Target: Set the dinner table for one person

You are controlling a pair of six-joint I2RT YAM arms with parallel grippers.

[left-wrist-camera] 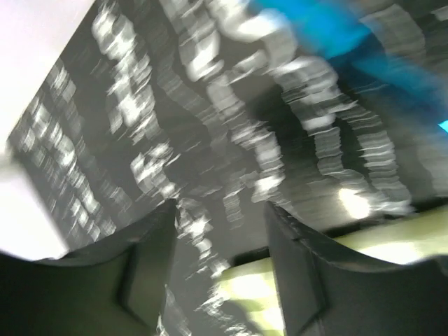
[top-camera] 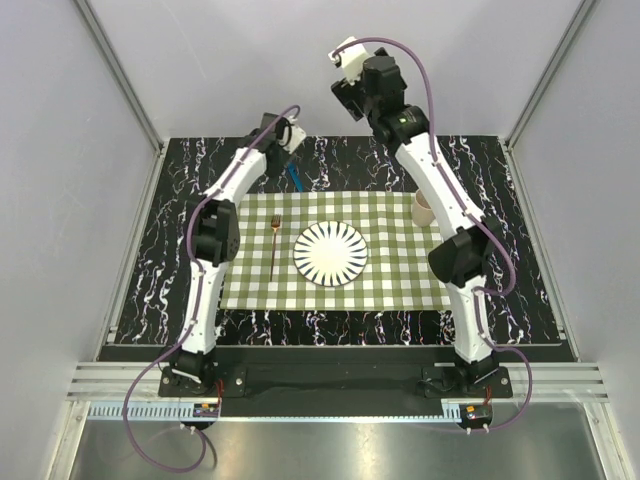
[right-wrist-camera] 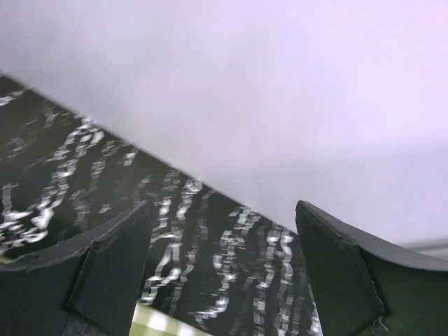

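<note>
A blue utensil [top-camera: 294,177] lies on the black marbled table behind the placemat; its exact kind is hard to tell. My left gripper is low beside it, fingers parted and only table between them. The utensil's blue handle [left-wrist-camera: 325,31] shows blurred at the upper right of the left wrist view. On the green checked placemat [top-camera: 395,275] lie a white plate [top-camera: 331,253] with dark marks and, to its left, a brown fork [top-camera: 275,245]. A pale cup [top-camera: 422,209] is partly behind the right arm. Raised at the back, my right gripper stands open and empty.
The right arm [top-camera: 435,180] spans the placemat's right side. White walls [top-camera: 240,60] close in the back and both sides. Bare table [top-camera: 510,270] lies free on the right.
</note>
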